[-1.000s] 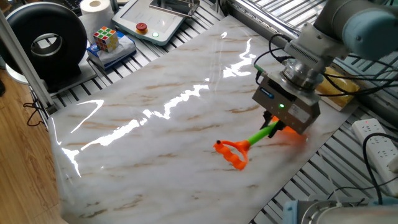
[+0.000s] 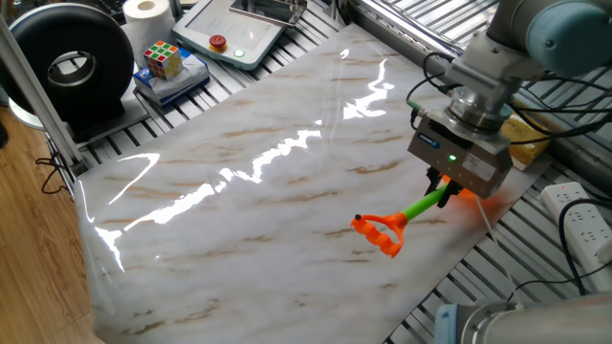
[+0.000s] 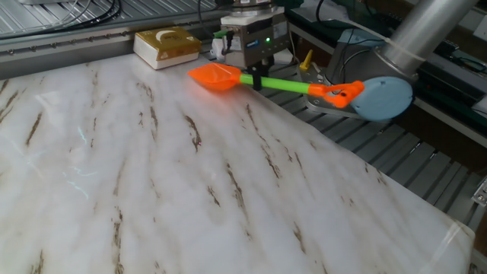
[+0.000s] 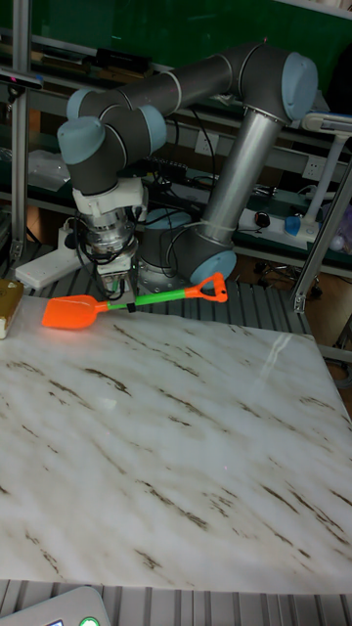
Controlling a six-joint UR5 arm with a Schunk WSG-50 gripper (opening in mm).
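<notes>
A toy shovel with a green shaft (image 2: 420, 205), an orange grip handle (image 2: 381, 235) and an orange blade (image 3: 214, 77) is held across the shaft by my gripper (image 3: 257, 79). The fingers are shut around the green part, close to the blade. In exterior view 3 the shovel (image 4: 156, 298) lies roughly level along the far edge of the marbled tabletop (image 4: 166, 438), handle to the right and blade to the left. It appears raised off the surface, though how high is hard to tell. The gripper's body hides most of the blade in exterior view 1.
Near the blade stands a yellow-and-white box (image 3: 167, 47) at the table's corner. A power strip (image 2: 579, 222) lies beyond the table edge. Across the table are a Rubik's cube (image 2: 163, 59) and a teach pendant (image 2: 229, 33). Most of the marbled top is bare.
Carrying the shovel, my gripper has moved to the right in exterior view 1, toward the table's edge and the yellow box. The grip on the shaft looks unchanged.
</notes>
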